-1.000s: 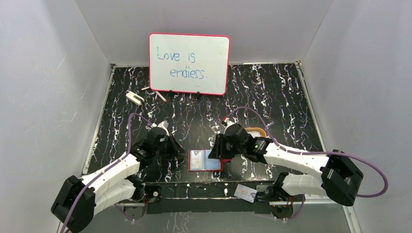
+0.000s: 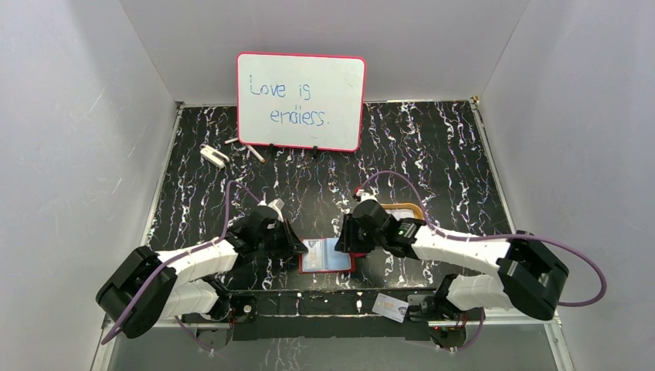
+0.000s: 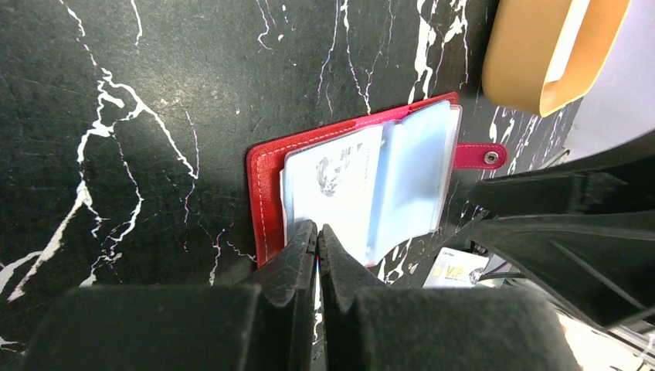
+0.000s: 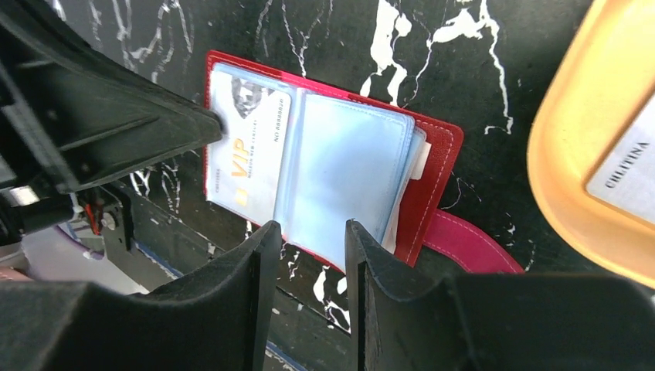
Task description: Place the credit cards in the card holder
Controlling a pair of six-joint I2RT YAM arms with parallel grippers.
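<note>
The red card holder [image 3: 264, 193] lies open on the table with clear blue sleeves; a VIP card [image 4: 247, 154] sits in its left sleeve. My left gripper is shut, its tips at that sleeve's outer edge, nothing visible between them. My right gripper stands open above the holder's right half, empty between its fingers. Another card [image 2: 390, 307] lies at the front edge of the table, right of the holder.
An orange tray [image 4: 564, 178] with a white card [image 4: 622, 174] stands right of the holder. A whiteboard [image 2: 300, 101], pens and an eraser [image 2: 215, 157] are at the back. The middle is clear.
My left gripper has moved right and onto the holder's left side. My right gripper has moved down a little since a second ago.
</note>
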